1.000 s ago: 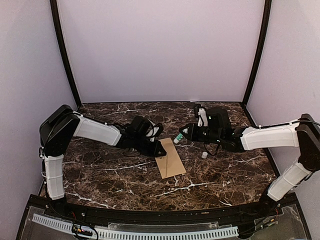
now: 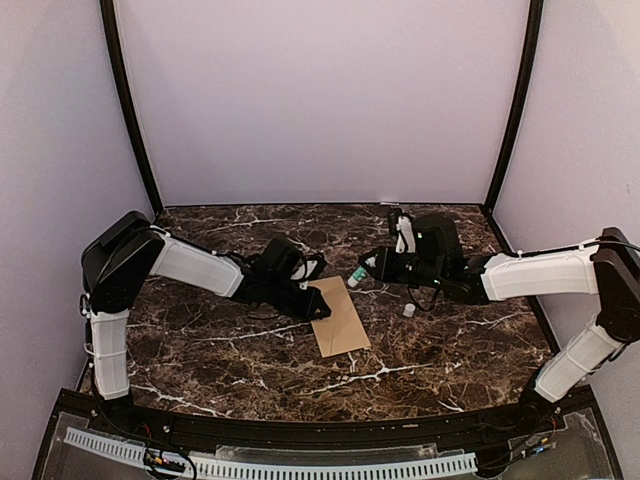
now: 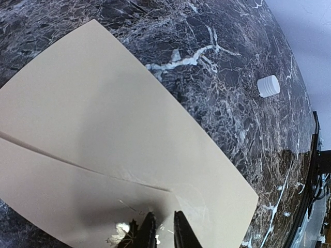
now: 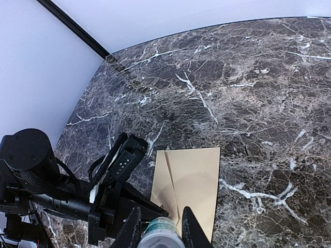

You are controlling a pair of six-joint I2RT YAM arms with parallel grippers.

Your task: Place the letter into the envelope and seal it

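Observation:
A tan envelope (image 2: 345,328) lies on the table with its long flap (image 3: 62,191) folded down over its left side. Over that flap is my left gripper, its fingertips low at the paper. Only a narrow gap shows between those fingers, and nothing clear in it; whether they touch the flap I cannot tell. To the right, my right gripper is shut on a glue stick with a green label (image 2: 357,275), held beside the envelope's far end. No letter shows in any view.
A small white cap (image 2: 409,310) stands on the dark marbled table (image 2: 250,370), right of the envelope. Bare tabletop surrounds the envelope in front and behind. White walls (image 2: 320,100) close off the back and sides.
My left gripper has shifted slightly toward the front of the table, along the flap. The envelope has barely moved. The right arm and glue stick stay where they were.

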